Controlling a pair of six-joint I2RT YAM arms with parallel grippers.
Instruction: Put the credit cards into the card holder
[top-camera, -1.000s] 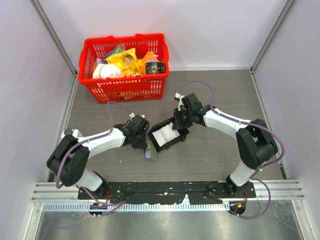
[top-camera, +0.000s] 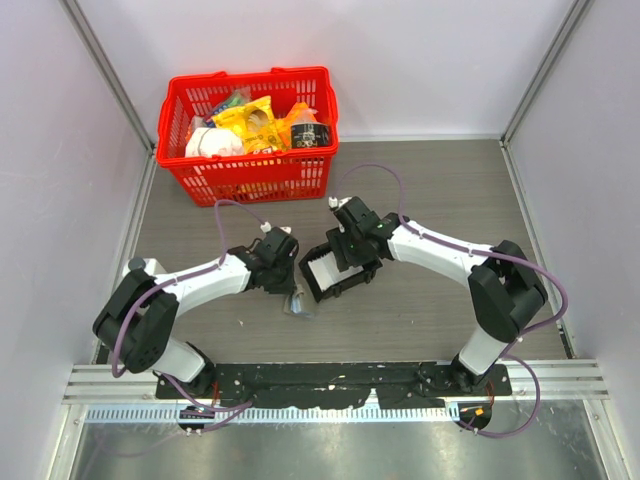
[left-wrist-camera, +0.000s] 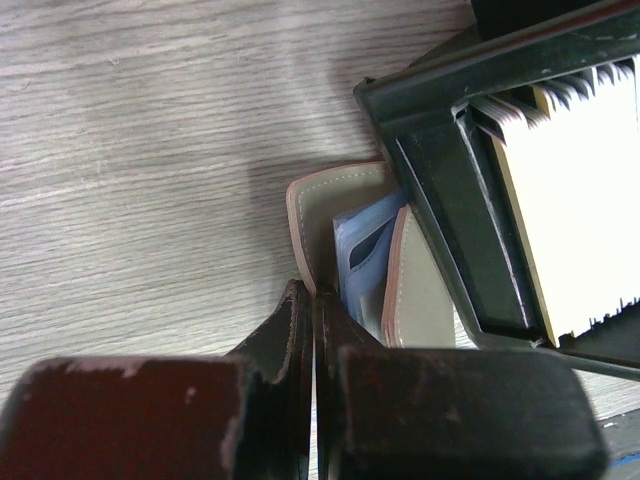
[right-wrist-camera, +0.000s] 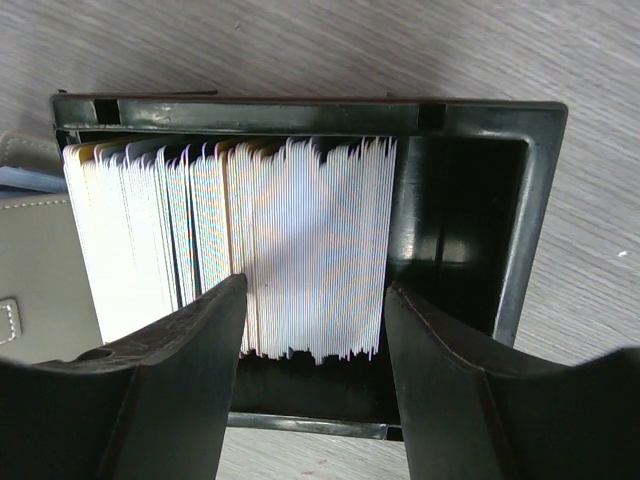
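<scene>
A black tray (right-wrist-camera: 530, 220) holds a dense stack of white-edged cards (right-wrist-camera: 310, 230), with empty room at its right end in the right wrist view. My right gripper is over the tray, part open, its fingers straddling part of the stack. A grey card holder (left-wrist-camera: 420, 290) with a blue inner part (left-wrist-camera: 365, 240) lies against the tray's side. My left gripper is shut on or at the holder's near edge; whether material is between its tips is hard to see.
A red basket (top-camera: 180, 165) full of packaged goods stands at the back left. The grey table (top-camera: 440, 320) is clear right and in front of the tray.
My right gripper and arm have moved left over the tray, toward the middle of the card stack. The left arm stays in place at the holder.
</scene>
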